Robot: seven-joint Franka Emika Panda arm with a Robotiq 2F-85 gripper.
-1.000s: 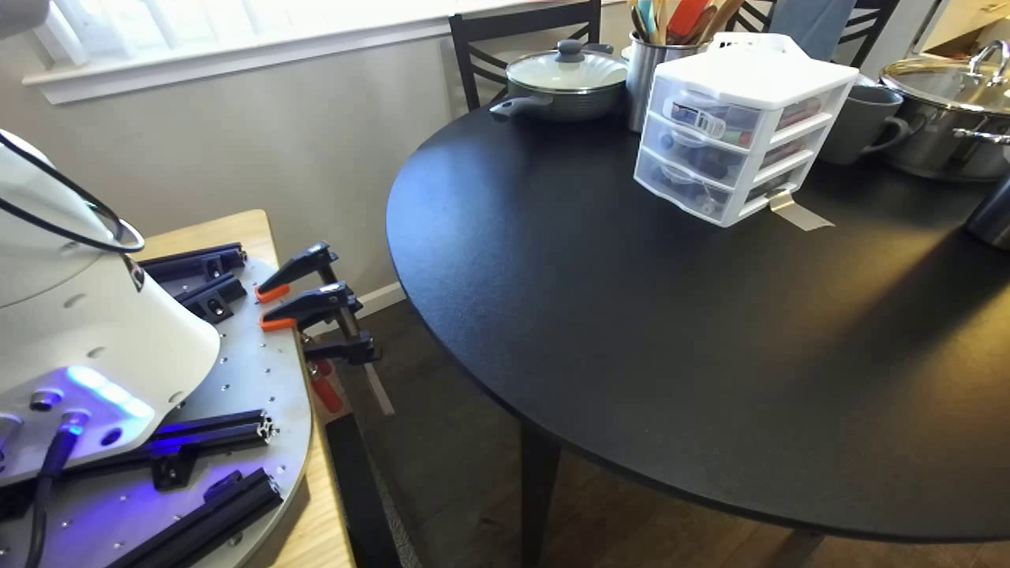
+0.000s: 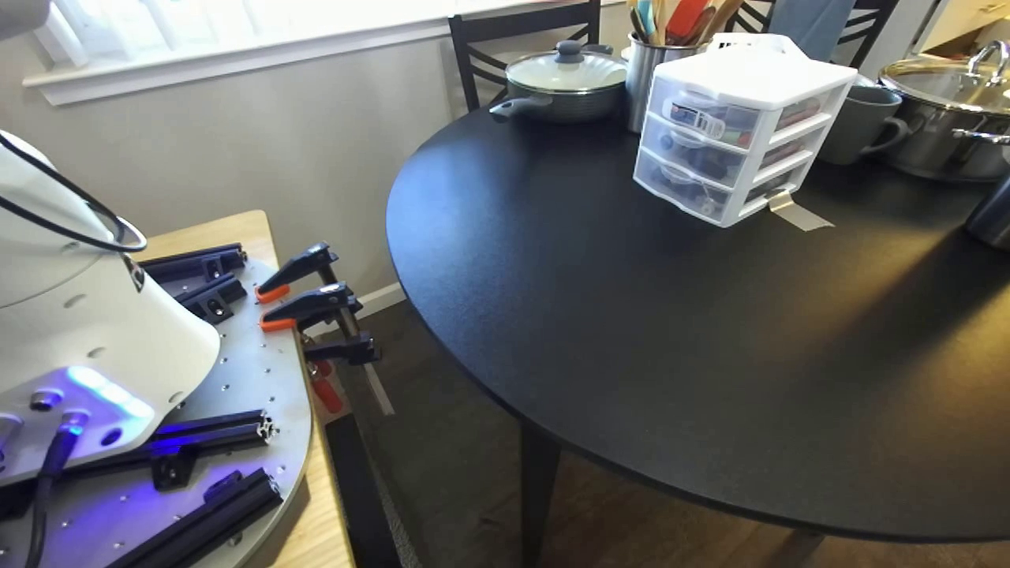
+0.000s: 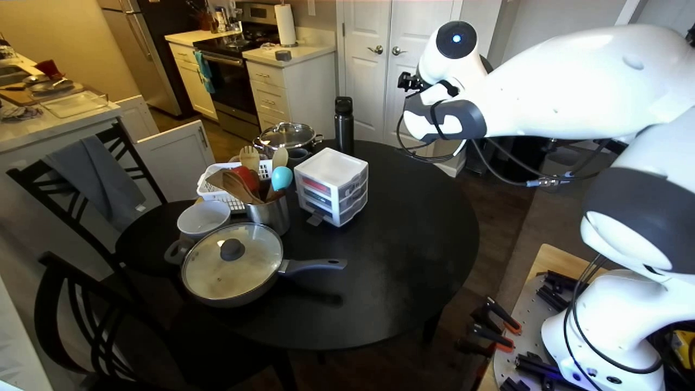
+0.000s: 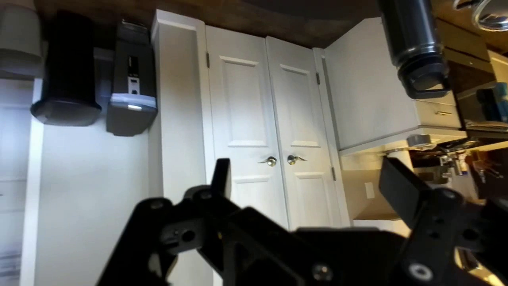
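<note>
In the wrist view my gripper is open, its two dark fingers wide apart and only background between them. The arm is raised beyond the table's edge, and the fingers are mostly hidden in the second exterior view. On the black round table stands a white drawer unit (image 2: pixel 748 113) with clear drawers, a strip of tape at its base. A pan with a glass lid (image 3: pixel 231 260) sits near it, its handle pointing toward the bare tabletop. Behind the pan is a metal holder (image 3: pixel 270 214) full of utensils. A dark bottle (image 3: pixel 343 124) stands upright at the far edge.
A steel pot (image 2: pixel 952 118) and a grey mug (image 2: pixel 859 123) stand past the drawer unit. A white bowl (image 3: pixel 203 219) and a white basket (image 3: pixel 215 185) crowd the side by the chairs. Bare tabletop (image 2: pixel 644 350) lies on the robot's side.
</note>
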